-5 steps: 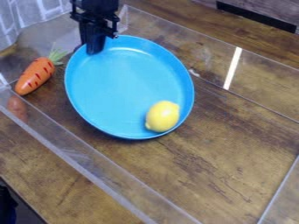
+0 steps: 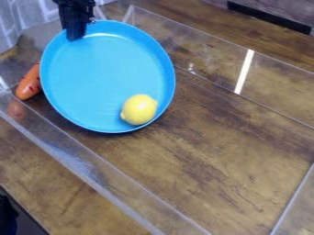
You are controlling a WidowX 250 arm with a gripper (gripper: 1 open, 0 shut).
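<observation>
A blue round plate (image 2: 105,69) lies in the upper left of the camera view, a yellow lemon-like object (image 2: 139,109) resting on its lower right part. My dark gripper (image 2: 76,27) is at the plate's top rim, shut; its fingertips are small and dark, and whether the rim is between them is unclear. An orange carrot (image 2: 28,84) lies at the plate's left edge, partly hidden by it.
Clear transparent walls or strips border the wooden surface (image 2: 221,156) on several sides. The wood to the right and below the plate is free. A dark edge shows at the top right.
The gripper has moved left and up, and the plate has shifted the same way with the lemon-like object on it, now covering more of the carrot.
</observation>
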